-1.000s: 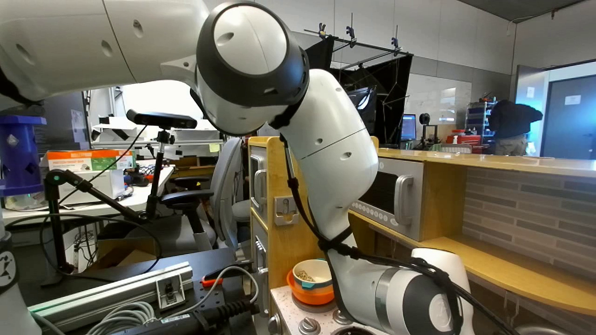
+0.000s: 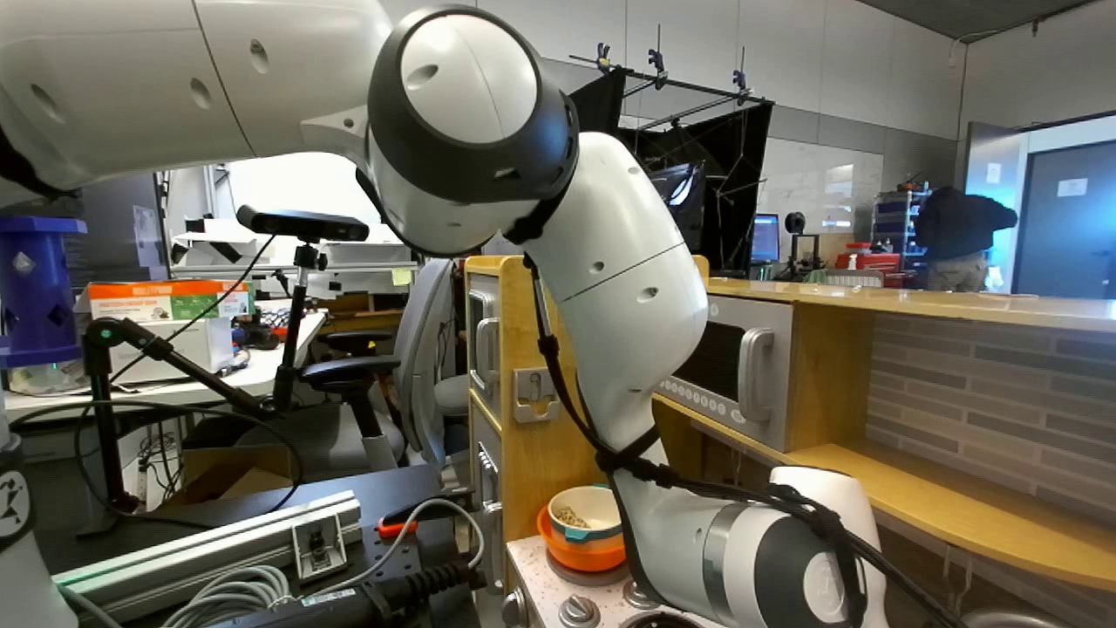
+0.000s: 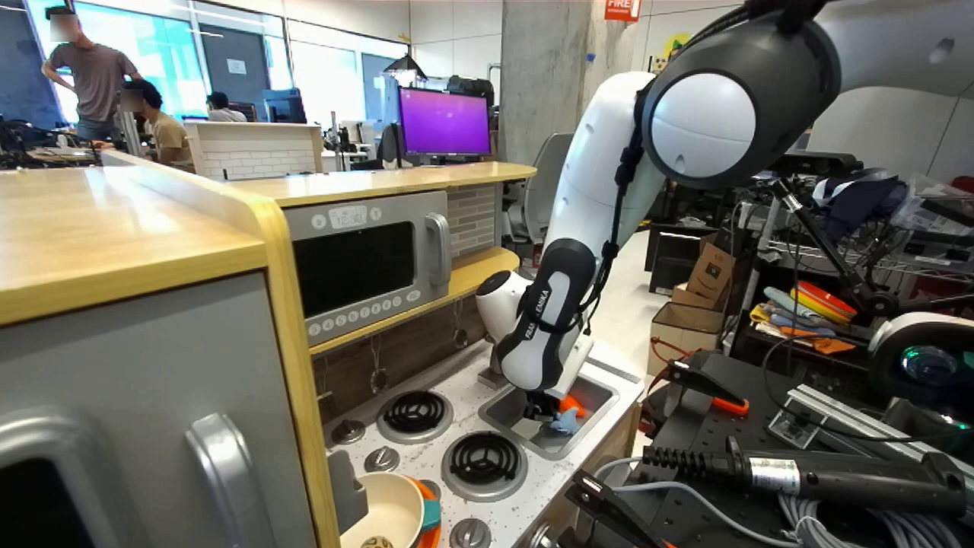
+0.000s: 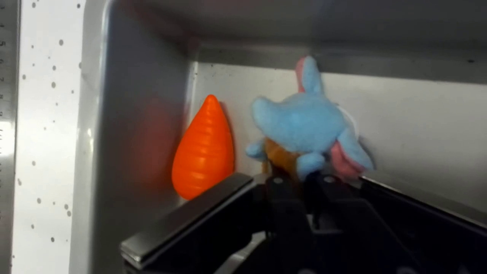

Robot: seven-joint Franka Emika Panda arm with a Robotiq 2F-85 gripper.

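Note:
In the wrist view a small blue plush elephant point(image 4: 303, 121) with pink ears and a brown patch is in the sink, its lower part between the fingertips of my gripper. The fingers are close together on it, and its underside is hidden by the fingers. To its left an orange, ridged, carrot-shaped toy point(image 4: 205, 150) lies on the sink floor, apart from the plush. Exterior view 2 shows the gripper point(image 3: 543, 406) down in the sink with the blue plush point(image 3: 566, 421) beside it. Exterior view 1 does not show the gripper.
Steep metal walls of the sink point(image 3: 593, 438) surround the gripper. Two black burners point(image 3: 484, 458) lie on the counter beside it. A cream bowl point(image 2: 586, 509) on an orange one point(image 2: 586, 553) stands at the counter's end. The microwave point(image 3: 365, 260) and shelf overhang the back.
Almost nothing differs in exterior view 1; the arm appears to sit very slightly lower. The bowls have not moved.

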